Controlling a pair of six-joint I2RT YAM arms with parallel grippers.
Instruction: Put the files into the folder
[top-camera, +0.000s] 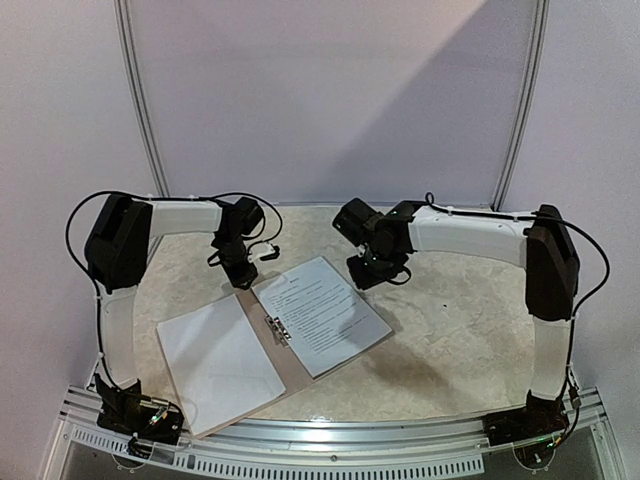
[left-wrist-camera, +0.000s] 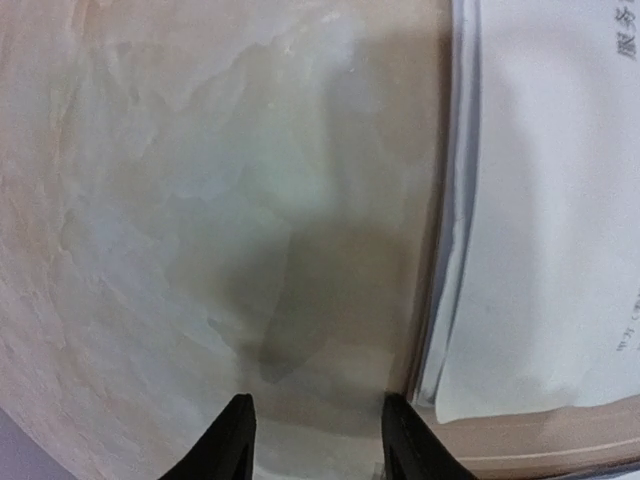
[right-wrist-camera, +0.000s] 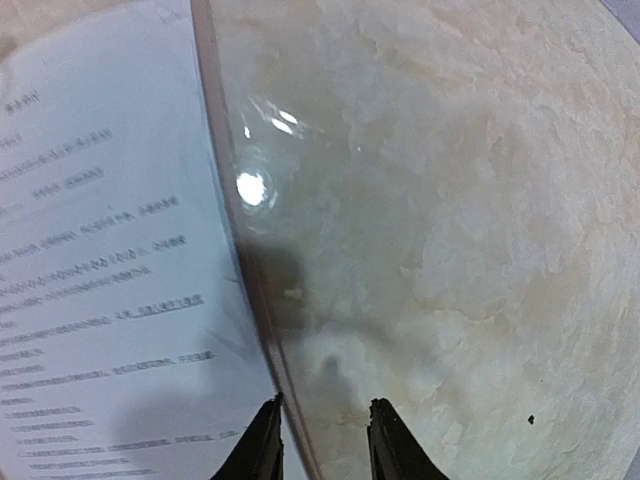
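Observation:
An open folder (top-camera: 296, 367) lies on the table with a metal clip (top-camera: 278, 330). Printed sheets (top-camera: 320, 310) lie on its right half, a plain white sheet (top-camera: 220, 365) on its left. My left gripper (top-camera: 240, 278) is above the folder's back edge; in the left wrist view its fingers (left-wrist-camera: 405, 450) are apart and empty beside a stack of papers (left-wrist-camera: 540, 200). My right gripper (top-camera: 362, 275) is over the printed sheets' right edge; in the right wrist view its fingers (right-wrist-camera: 390, 440) are apart and empty beside that edge (right-wrist-camera: 260, 320).
Bare table (top-camera: 450, 350) is free at the right and at the far left. Light walls surround the table, with a metal rail (top-camera: 330, 440) along the front edge.

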